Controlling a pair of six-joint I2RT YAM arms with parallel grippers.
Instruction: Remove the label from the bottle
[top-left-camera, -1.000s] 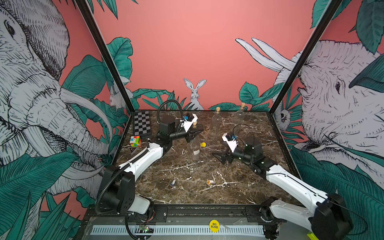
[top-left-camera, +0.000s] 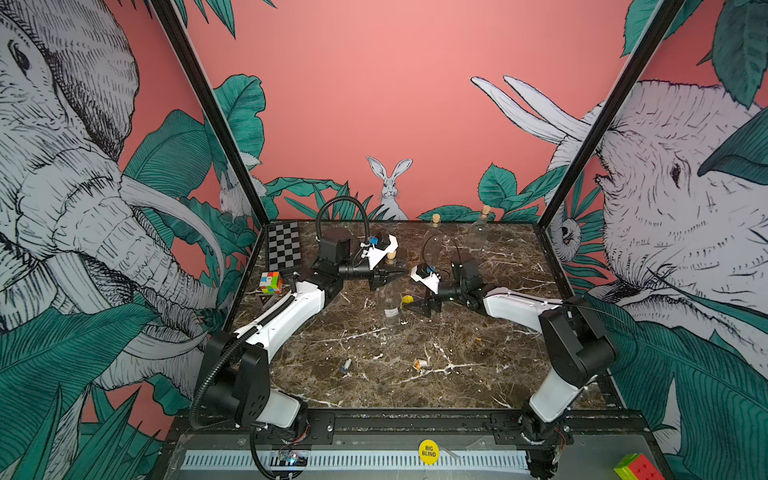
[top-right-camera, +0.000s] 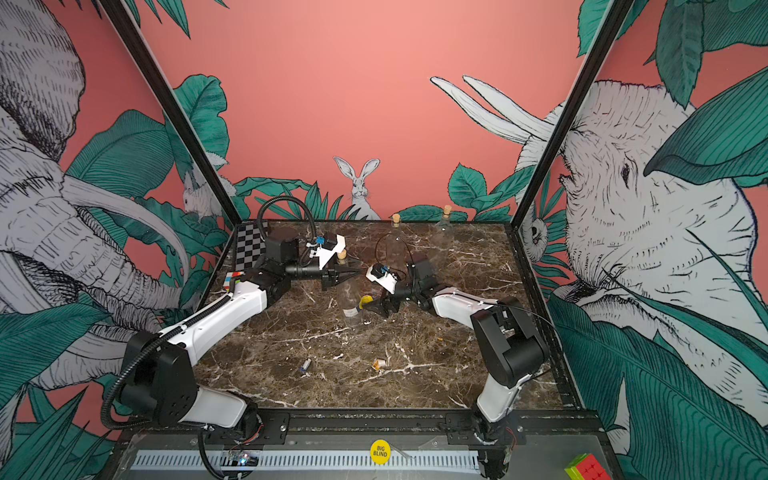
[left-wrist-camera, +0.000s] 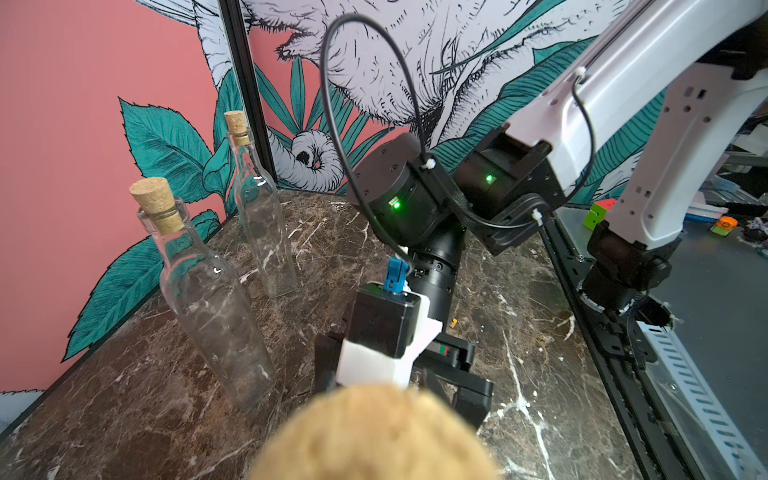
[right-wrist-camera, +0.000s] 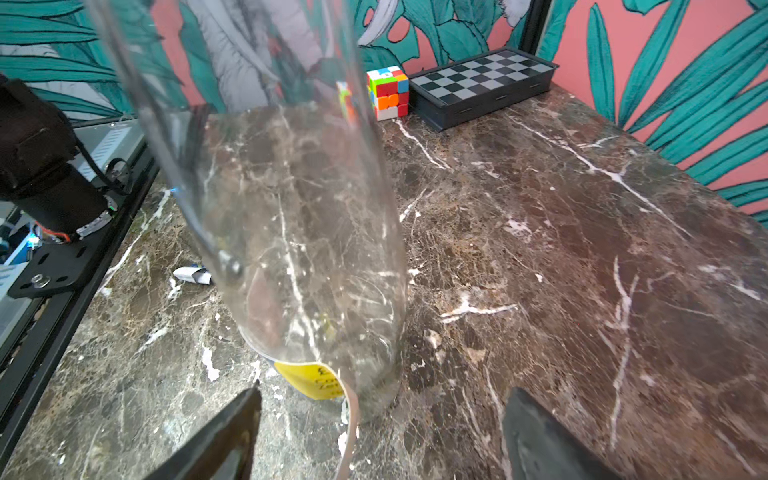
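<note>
The glass bottle (right-wrist-camera: 288, 208) stands mid-table with a partly peeled yellow label (right-wrist-camera: 312, 378) near its base, a pale strip hanging loose. My left gripper (top-left-camera: 392, 272) is shut on the bottle's upper part, below the cork (left-wrist-camera: 372, 436) that fills the bottom of the left wrist view. My right gripper is low beside the label, part open, its fingertips either side of the hanging strip and short of the bottle.
Two corked bottles (left-wrist-camera: 212, 312) (left-wrist-camera: 264, 232) stand at the back right. A chessboard box (right-wrist-camera: 480, 84) and a cube (right-wrist-camera: 388, 96) lie at the left. Small scraps lie on the front of the marble table (top-left-camera: 480, 376).
My right gripper has moved left and inward toward the label at the bottle's base. My left gripper has shifted slightly and stays on the bottle.
</note>
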